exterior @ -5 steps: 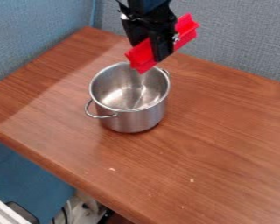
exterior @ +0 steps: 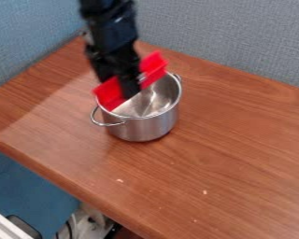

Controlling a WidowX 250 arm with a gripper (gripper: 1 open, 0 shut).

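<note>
A red object (exterior: 109,92), long and flat-sided, hangs just over the rim of a steel pot (exterior: 146,125) with two handles, tilted from lower left to upper right. My black gripper (exterior: 130,80) comes down from the top and is shut on the red object's middle, hiding part of it. Whether the object touches the pot cannot be told.
The wooden table (exterior: 227,168) is clear to the right and in front of the pot. Blue-grey padded walls (exterior: 234,42) stand at the back and left. The table's left edge drops to a blue floor area.
My gripper has moved down and to the left with the red object, from above the pot's back right to over its left part. The pot stands where it was.
</note>
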